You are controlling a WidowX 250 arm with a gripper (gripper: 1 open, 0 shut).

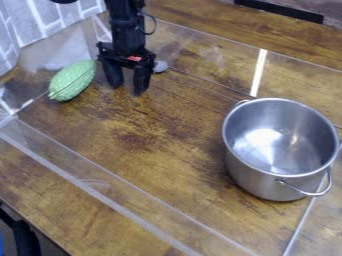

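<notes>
My black gripper [127, 70] is low at the top left of the wooden table, its dark fingers pointing down. A small red mark shows on the gripper, and a pale, spoon-like piece [159, 67] just behind the fingers, partly hidden by them. A pale green oblong vegetable [72, 80] lies to the left of the gripper. The fingers are apart and don't hold anything.
A large steel pot [278, 150] with handles stands at the right. The middle and front of the wooden table [147, 170] are clear, with translucent strips along the edges.
</notes>
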